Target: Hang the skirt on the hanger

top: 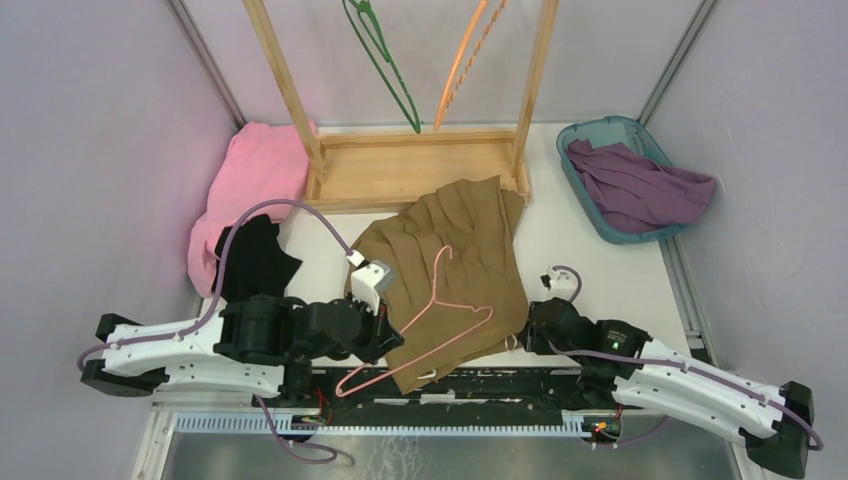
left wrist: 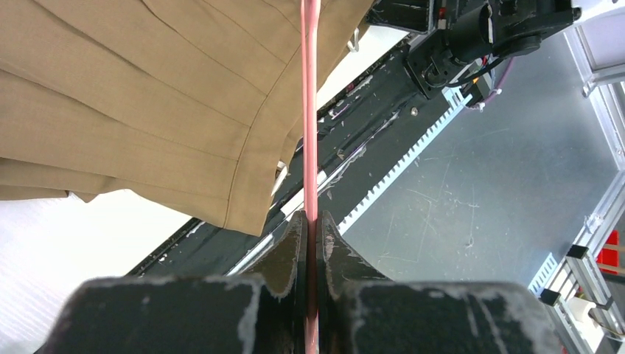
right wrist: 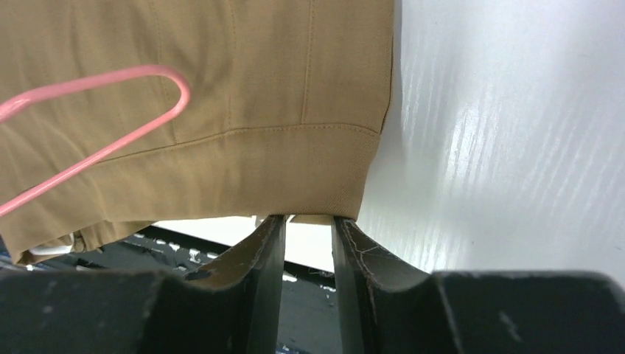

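Note:
A brown pleated skirt (top: 430, 230) lies spread on the white table, its waistband toward the front edge, with white loops there. A pink hanger (top: 450, 304) is held over it by my left gripper (top: 385, 335), shut on its bar (left wrist: 310, 147). My right gripper is at the waistband (right wrist: 280, 169) near the skirt's front right corner, fingers part open, the band's edge and a thin white strip at the gap. Whether the fingers grip the cloth I cannot tell.
A wooden rack (top: 340, 172) with green and orange hangers stands at the back. A teal basket (top: 640, 236) holds purple cloth at right. Pink (top: 255, 160) and black cloths (top: 255, 258) lie at left. The table right of the skirt is clear.

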